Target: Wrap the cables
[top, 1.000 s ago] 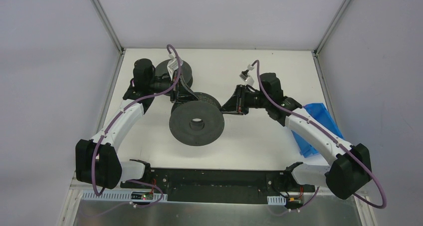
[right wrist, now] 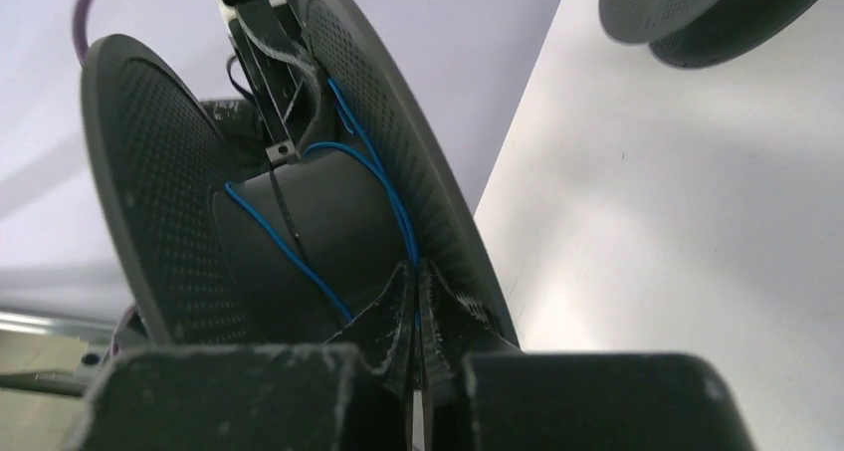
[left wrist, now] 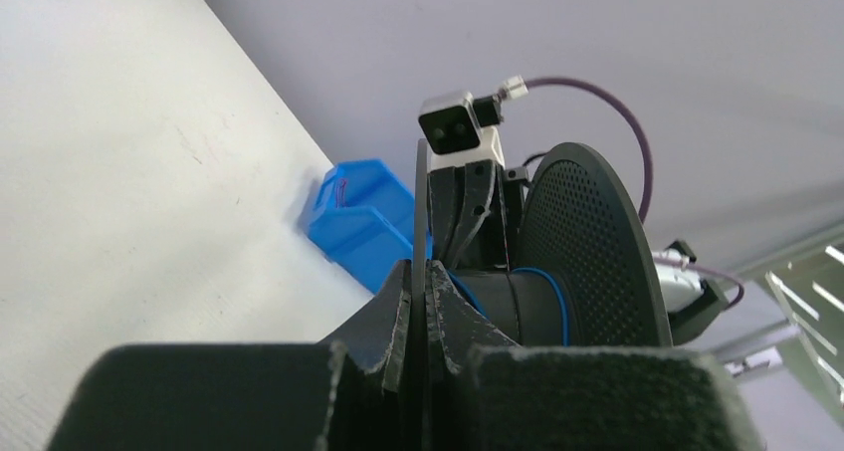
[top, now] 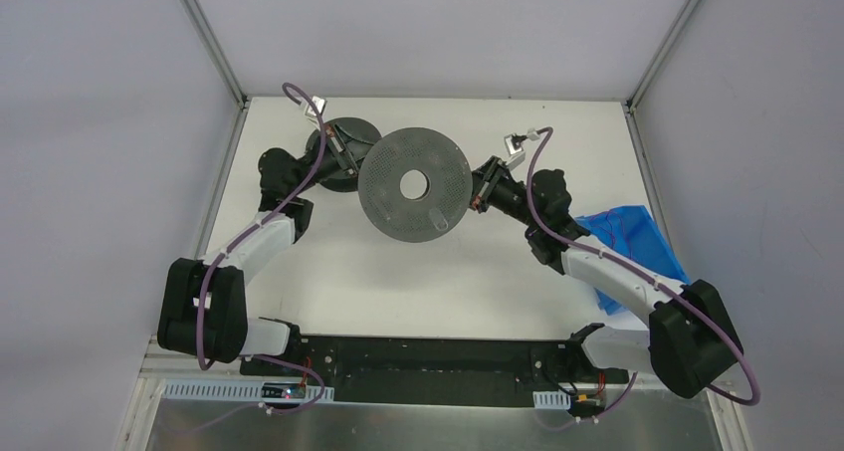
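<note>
A dark grey spool (top: 390,187) hangs tilted between the arms, its perforated flange facing up in the top view. Blue cable (right wrist: 277,240) loops round its hub (right wrist: 328,200). My left gripper is shut at the spool's far left; the lower flange (left wrist: 420,197), seen edge-on, runs between its fingers. At the right side my right gripper is shut between the two flanges, beside the lower one's inner face. Strands of the blue cable converge at its fingertips and seem to pass between them. The rest of the cable lies hidden behind the flanges.
A second dark spool (top: 350,130) stands at the back left, partly behind the left arm. At the right edge sits a blue bin (top: 645,237) with thin reddish strands inside. Front and back right of the white table (top: 398,297) are clear.
The held spool has moved back and right, turning its flange more squarely to the top camera. The left gripper has turned and drawn left; the right has moved slightly right and back.
</note>
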